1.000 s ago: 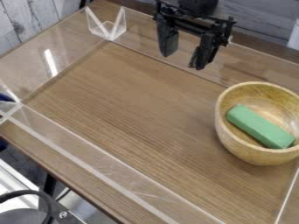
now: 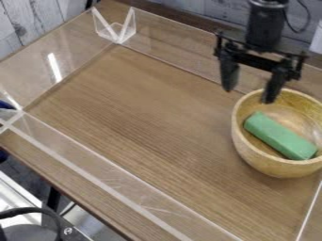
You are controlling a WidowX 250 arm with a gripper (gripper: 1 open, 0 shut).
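Note:
My gripper (image 2: 258, 75) hangs at the upper right with its fingers apart and nothing visible between them, blurred. It is above and just behind a round tan bowl (image 2: 258, 160), in which a green block (image 2: 280, 136) lies tilted.
The wooden table (image 2: 126, 132) is clear in the middle and left. A clear angular plastic piece (image 2: 115, 28) stands at the back left. Transparent edging runs along the table's left side, and a dark object (image 2: 25, 228) sits at the bottom left corner.
My gripper has moved to the right, from over the back middle of the table toward the bowl. The bowl and green block look unmoved.

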